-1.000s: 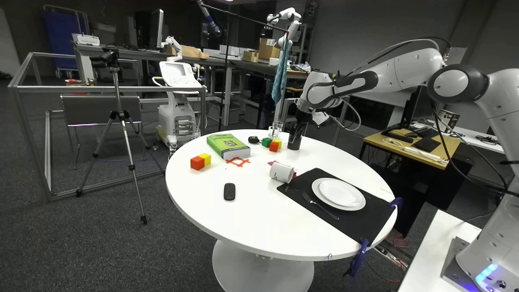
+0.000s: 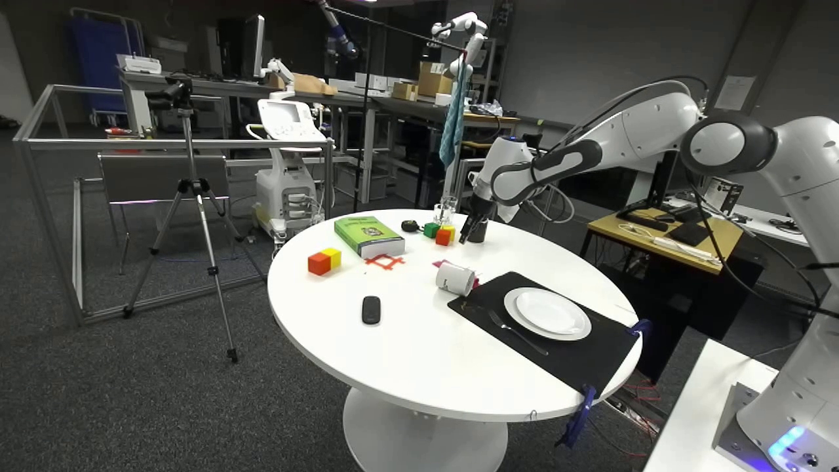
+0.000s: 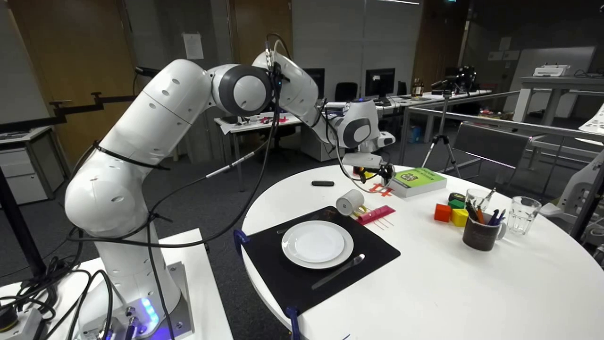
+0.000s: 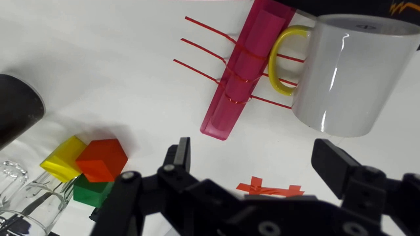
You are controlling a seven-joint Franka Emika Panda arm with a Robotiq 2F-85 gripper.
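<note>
My gripper is open over the table, its two black fingers wide apart and a piece of red tape visible on the white tabletop between their tips. A white mug [image 4: 350,78] with a yellow handle lies on its side, ahead and to the right in the wrist view. Beside its handle lies a pink holder [image 4: 240,80] with thin red strips across it. Yellow [image 4: 65,159], red [image 4: 101,160] and green [image 4: 92,190] blocks sit close together on the left. In exterior view 1, the gripper [image 2: 468,227] appears in front of the dark mug [image 2: 479,231], partly covering it.
A plate [image 3: 317,243] rests on a black placemat [image 3: 376,249] with cutlery. Pens stand in the dark mug [image 3: 480,235], close to a drinking glass [image 3: 522,215]. Also on the table are a green book [image 2: 370,236] and red tape [image 2: 385,262]. The table's left front is mostly clear.
In exterior view 1, my gripper has moved lower and slightly left, and the wrist has tilted. The objects on the table look unmoved.
</note>
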